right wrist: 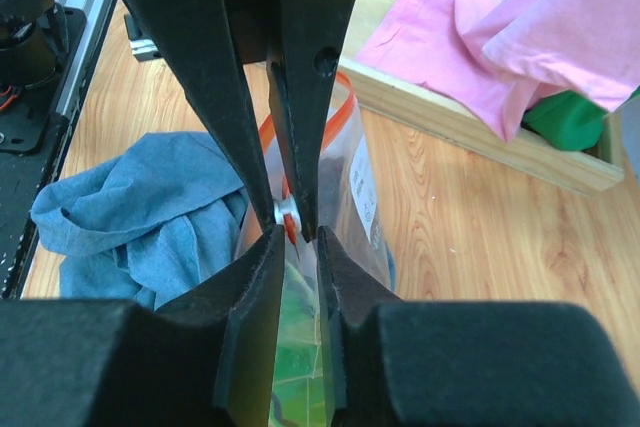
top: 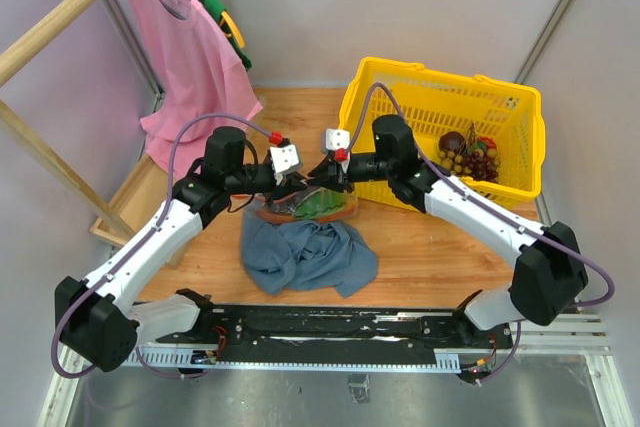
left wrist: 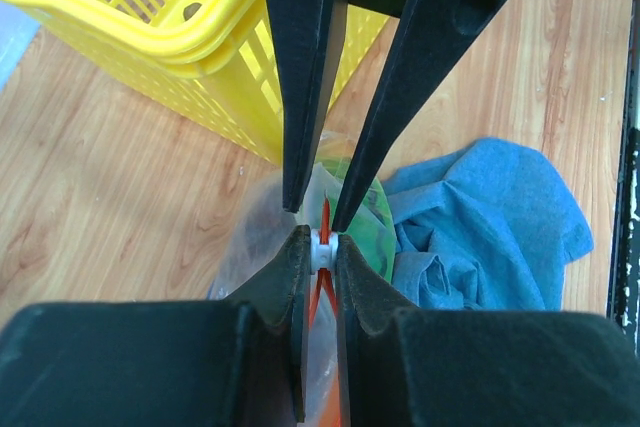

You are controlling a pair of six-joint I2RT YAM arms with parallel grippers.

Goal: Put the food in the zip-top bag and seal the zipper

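In the wrist views a clear zip top bag with an orange-red zipper stands upright, green food showing through its film. My left gripper is shut on the bag's white zipper slider. Facing it at the bag's mouth, my right gripper is part open, its fingertips either side of the zipper's end, close to the slider. A narrow gap shows between its fingers. From above, the arms hide the zipper, and only the bag's lower part shows.
A crumpled blue cloth lies in front of the bag. The yellow basket behind on the right holds grapes and other food. A pink shirt hangs at the left over a wooden rack. Bare table lies right of the cloth.
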